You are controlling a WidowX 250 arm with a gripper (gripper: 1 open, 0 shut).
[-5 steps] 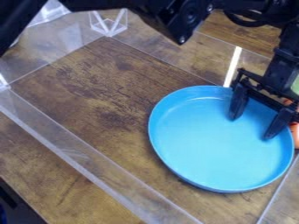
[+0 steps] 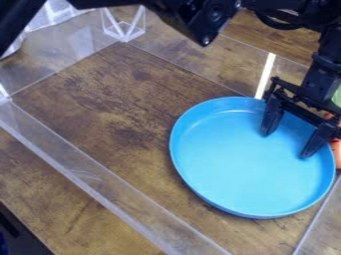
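Observation:
A blue round tray [image 2: 240, 164] lies on the wooden table inside clear walls. My black gripper [image 2: 288, 132] reaches in from the upper right, its two fingers spread apart over the right rim of the tray, with nothing visible held between them. An orange object [image 2: 334, 154] and something green are partly hidden behind the gripper at the right edge.
Bare wooden table [image 2: 94, 110] fills the left side. Transparent acrylic walls [image 2: 80, 174] border the area. A white strip [image 2: 265, 74] lies behind the tray, and the dark arm spans the top of the view.

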